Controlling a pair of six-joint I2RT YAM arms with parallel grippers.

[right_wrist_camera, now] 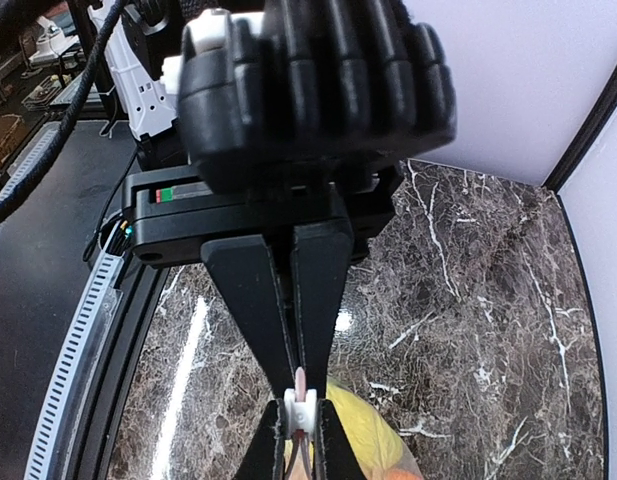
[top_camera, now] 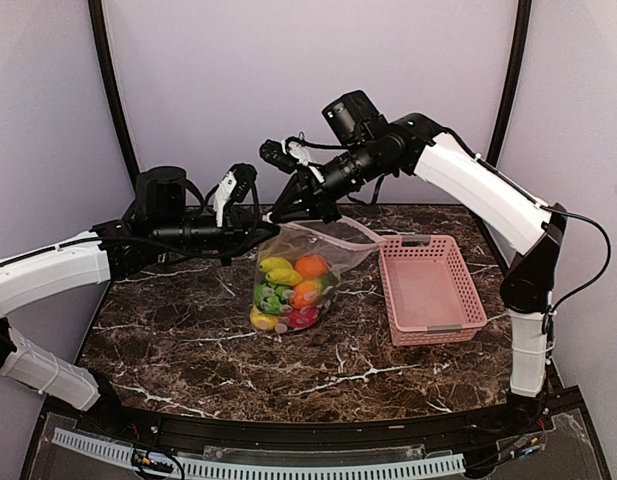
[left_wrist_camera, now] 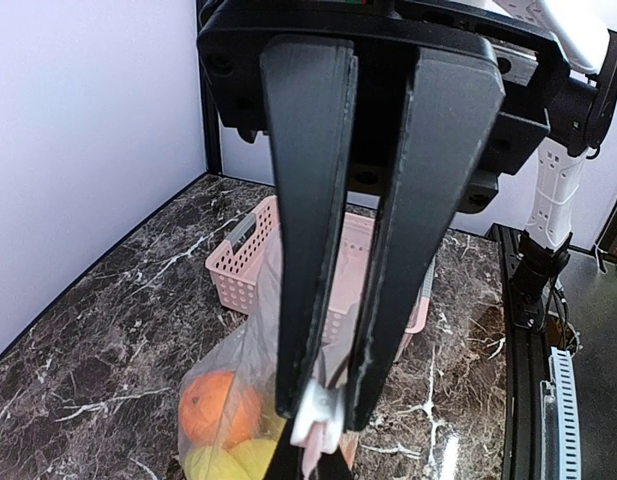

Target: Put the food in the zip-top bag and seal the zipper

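Note:
The clear zip top bag (top_camera: pixel 328 255) stands in the middle of the table, holding colourful food (top_camera: pixel 293 290): yellow, orange, green and red pieces. Its top edge runs from the grippers out to the right. My left gripper (top_camera: pixel 268 225) and my right gripper (top_camera: pixel 280 215) meet at the bag's upper left corner. In the right wrist view, the white zipper slider (right_wrist_camera: pixel 300 410) with its pink strip sits between the fingertips. My right gripper is shut on it. My left gripper is shut at the same spot; whether it pinches anything itself is unclear.
An empty pink basket (top_camera: pixel 433 290) stands right of the bag, close to its top edge. The marble table (top_camera: pixel 188 350) is clear at the front and left. Walls surround it at the back and sides.

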